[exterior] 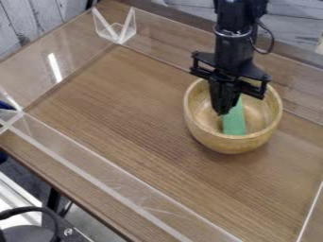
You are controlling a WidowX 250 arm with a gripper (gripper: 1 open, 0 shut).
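A tan wooden bowl (232, 142) stands on the table at right, with a green oblong object (233, 123) lying inside it. My black gripper (221, 103) reaches down into the bowl over the green object's upper-left end. Its fingers look close together; whether anything is between them is hidden or too small to tell.
The wooden table (113, 142) is clear to the left and front of the bowl. A small clear V-shaped plastic piece (115, 25) is at the back left. Black cables and hardware (28, 227) lie at the front left corner.
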